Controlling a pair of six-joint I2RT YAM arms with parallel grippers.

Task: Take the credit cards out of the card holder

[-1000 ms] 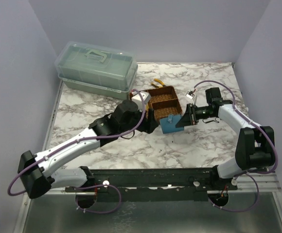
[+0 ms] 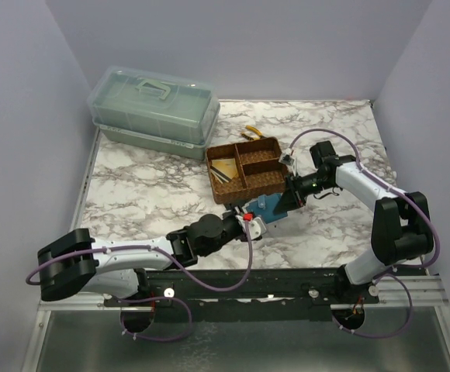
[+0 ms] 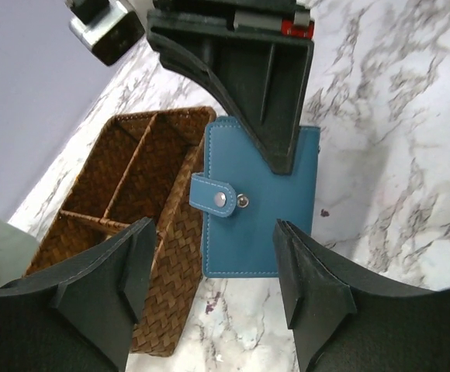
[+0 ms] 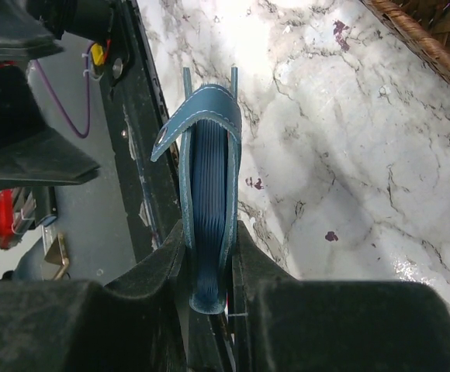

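Observation:
A blue leather card holder (image 3: 260,225) with an unfastened snap strap is held upright by my right gripper (image 2: 291,194), whose fingers close on it from above in the left wrist view. The right wrist view shows its strap side edge-on (image 4: 208,201), with layered blue sleeves inside; cards cannot be told apart. My left gripper (image 2: 240,217) is beside the holder, its fingers (image 3: 318,294) apart on either side of the holder's lower part in its wrist view, nothing clearly between them.
A woven basket (image 2: 244,151) with compartments sits just behind. A lidded plastic box (image 2: 151,108) stands at the back left, yellow-handled pliers (image 2: 254,133) at the back. Marble table is clear at left and right.
My left gripper has turned and moved toward the front, to the holder's lower left. My right gripper has shifted slightly left with the holder in it.

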